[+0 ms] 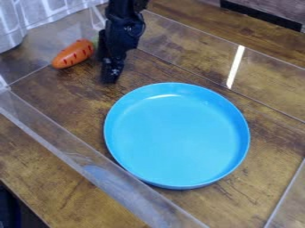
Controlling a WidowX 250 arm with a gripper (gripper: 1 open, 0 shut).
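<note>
My black gripper (111, 68) reaches down from the top of the view to the wooden surface at the upper left, open, its fingers low near the board. An orange carrot (71, 55) with a green end lies just left of it, angled toward the upper right; the green end is partly behind the gripper. Whether the fingers touch the carrot I cannot tell.
A large blue plate (177, 134) fills the lower middle of the wooden board (238, 85). Clear plastic edging runs along the left, and white material (24, 18) is at the top left corner. The board's upper right is clear.
</note>
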